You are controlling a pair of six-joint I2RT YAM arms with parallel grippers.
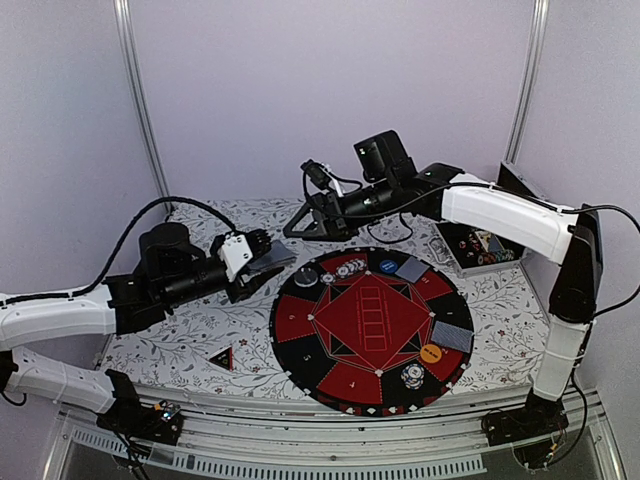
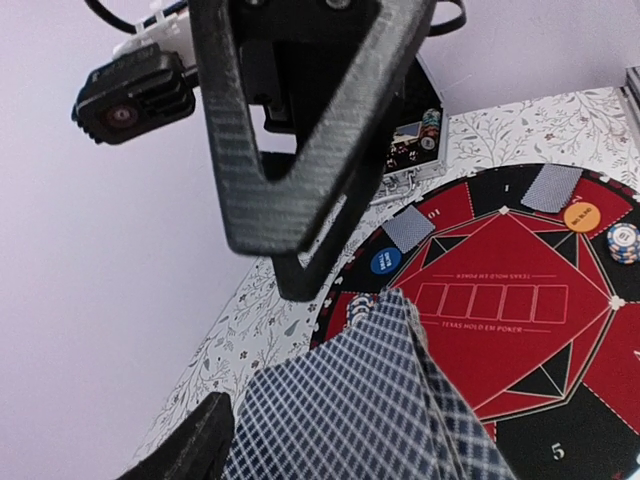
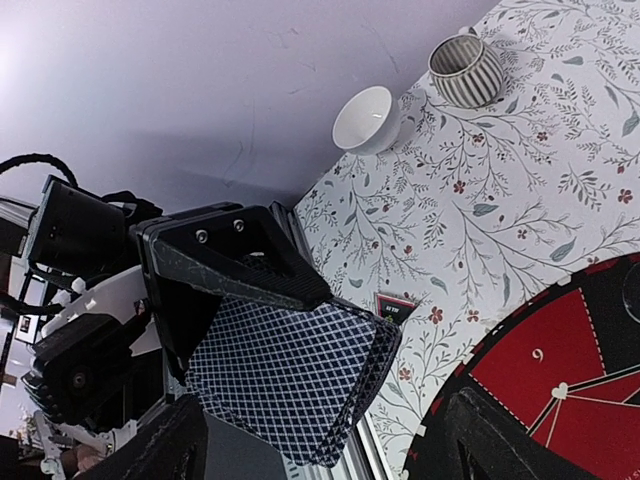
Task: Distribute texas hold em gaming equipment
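My left gripper holds blue-checked playing cards between its fingers, left of the round poker mat. The cards look slightly fanned in the left wrist view. My right gripper hangs open and empty above the back of the mat, near the held cards but apart from them. On the mat lie card piles, chip stacks, a blue blind button and an orange big blind button.
An open chip case stands at the back right. A white bowl and a striped cup appear in the right wrist view. A small dark triangle lies on the floral table left of the mat.
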